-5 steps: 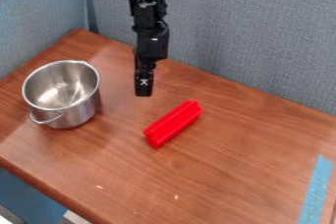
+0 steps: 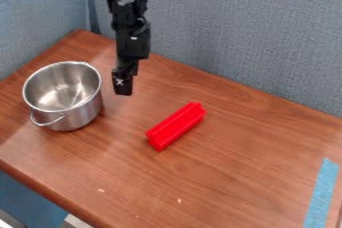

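Note:
A steel pot (image 2: pixel 63 96) with a wire handle sits on the wooden table at the left. The black gripper (image 2: pixel 123 83) hangs just to the right of the pot, low over the table, pointing down; whether its fingers are open or shut is too small to tell. A red rectangular block (image 2: pixel 175 126) lies in the middle of the table, apart from the pot and lower right of the gripper.
Blue-grey padded walls (image 2: pixel 234 47) border the table at the back and left. A light blue strip (image 2: pixel 322 194) lies at the right edge. The right half of the table (image 2: pixel 241 172) is mostly clear.
The arm and gripper have moved left, toward the pot. The pot and red block have not moved.

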